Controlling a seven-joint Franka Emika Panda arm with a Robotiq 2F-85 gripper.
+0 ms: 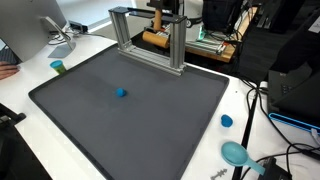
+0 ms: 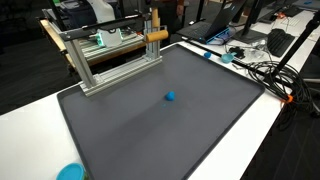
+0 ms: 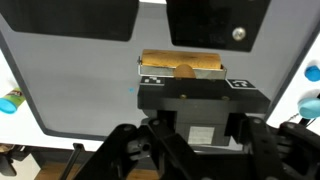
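Observation:
A wooden mallet hangs from my gripper, which is shut on its handle. The light-brown cylindrical head (image 3: 182, 61) lies crosswise just beyond the fingers in the wrist view. In exterior view 1 the mallet head (image 1: 157, 39) hangs by the upper part of the white-and-grey rack (image 1: 150, 56). Exterior view 2 has the mallet head (image 2: 156, 36) near the rack's right end, its handle upright above. The gripper itself is mostly cut off at the top of both exterior views.
A small blue piece (image 1: 121, 92) lies on the wide grey board (image 1: 130, 125), otherwise largely bare. Off the board are a green-and-blue cup (image 1: 58, 67), a blue round piece (image 1: 227, 121) and a teal spoon-like item (image 1: 238, 155). The rack (image 2: 120, 72) stands along one board edge.

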